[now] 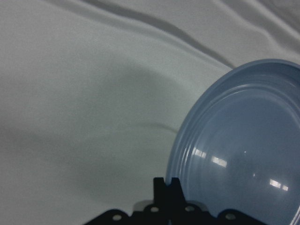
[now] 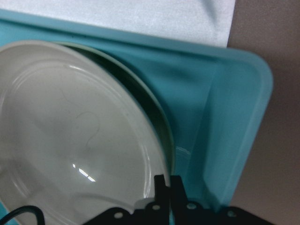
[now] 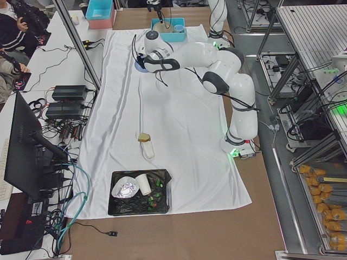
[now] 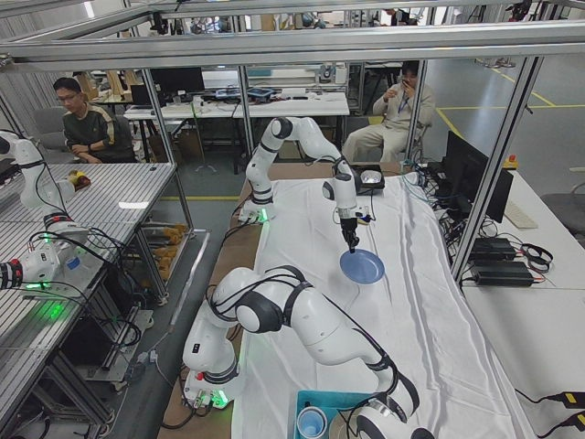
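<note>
A blue plate [image 4: 362,270] is beneath my left gripper, whose fingertips are shut on its rim in the left wrist view, with pale cloth to the left. In the right wrist view, my right gripper is shut on the rim of a white plate [image 2: 79,131], which lies over a green plate [image 2: 161,126] inside a light blue bin [image 2: 234,126].
A black tray [image 3: 140,206] with a foil-covered item and a white cup stands at the near end in the left camera view. A small yellow-and-white item [image 3: 146,146] lies on the cloth. Much of the cloth is otherwise clear.
</note>
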